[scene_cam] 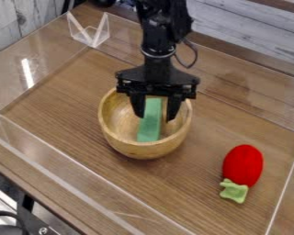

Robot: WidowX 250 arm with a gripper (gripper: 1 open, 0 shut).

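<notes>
A wooden bowl (117,132) sits near the middle of the table with a green block (150,124) lying inside it. My black gripper (154,107) reaches down from the top over the bowl, its two fingers around the upper part of the green block. Whether they touch the block is hard to tell.
A red object (243,163) with a pale green piece at its lower end lies at the right. The wooden table (63,138) is clear on the left. Clear plastic items stand at the upper left and left edge. A dark cable is at the lower left corner.
</notes>
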